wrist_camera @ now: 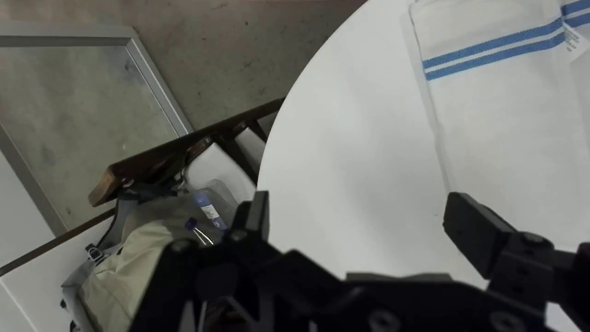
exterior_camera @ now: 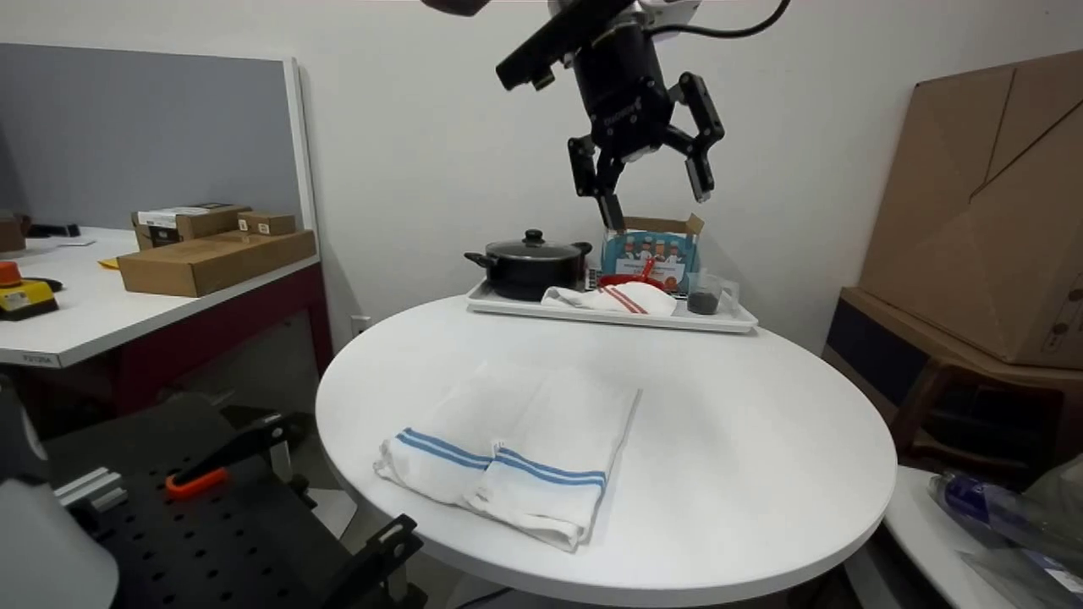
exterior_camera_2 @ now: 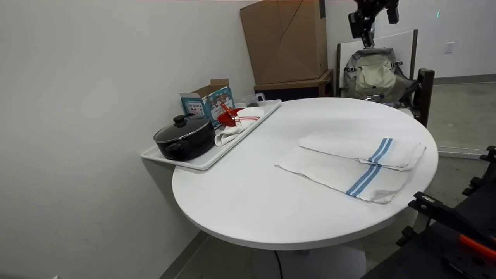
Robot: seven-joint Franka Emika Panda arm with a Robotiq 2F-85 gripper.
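A white towel with blue stripes (exterior_camera: pixel 518 447) lies folded on the round white table (exterior_camera: pixel 741 426), near its front left in exterior view 1. In exterior view 2 the towel (exterior_camera_2: pixel 334 172) shows two overlapping layers, one narrower than the other. My gripper (exterior_camera: pixel 657 208) hangs high over the table, well above and apart from the towel, its fingers spread wide with empty space between. The wrist view shows bare tabletop between the open fingers of the gripper, with part of the towel (wrist_camera: pixel 509 127) at the upper right.
Along the wall, a white tray (exterior_camera: pixel 711 323) holds a lidded black pot (exterior_camera: pixel 533 266), a blue box (exterior_camera: pixel 650 254), a red item (exterior_camera: pixel 631 279), a red-striped cloth (exterior_camera: pixel 619 298) and a clear cup (exterior_camera: pixel 703 293). The table's right side is clear. A backpack (exterior_camera_2: pixel 374 74) sits beyond the table.
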